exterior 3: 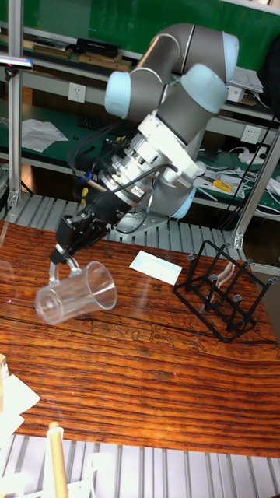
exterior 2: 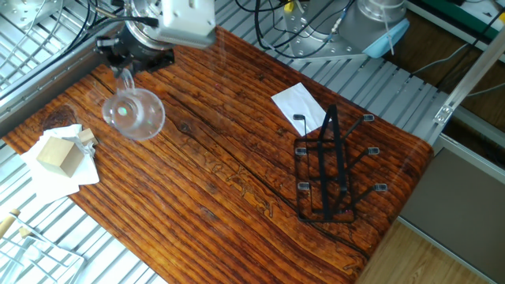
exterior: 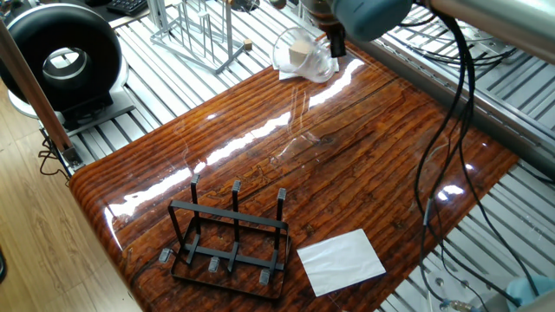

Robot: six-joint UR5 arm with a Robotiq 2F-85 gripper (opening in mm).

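Note:
A clear, handled cup (exterior 3: 76, 295) hangs tilted nearly onto its side, its wide mouth facing right in the third exterior view. My gripper (exterior 3: 60, 254) is shut on the cup's handle, above the wooden table. The second view has the same cup (exterior 2: 139, 115) just below the gripper (exterior 2: 126, 72), over the table's left end. From the first view, the cup (exterior: 303, 57) overlaps the far table corner, beside the dark gripper tip (exterior: 337, 50). A black wire rack (exterior 2: 325, 170) stands empty at the opposite end, with a white sheet (exterior 2: 300, 107) lying flat alongside.
Wooden blocks (exterior 2: 60, 156) rest on white paper (exterior 2: 46, 180) at the table's corner. A grey metal rack (exterior: 204, 35) and a black ring-shaped device (exterior: 100, 61) stand off the table. Cables (exterior: 464, 104) hang near the arm. The table's middle is clear.

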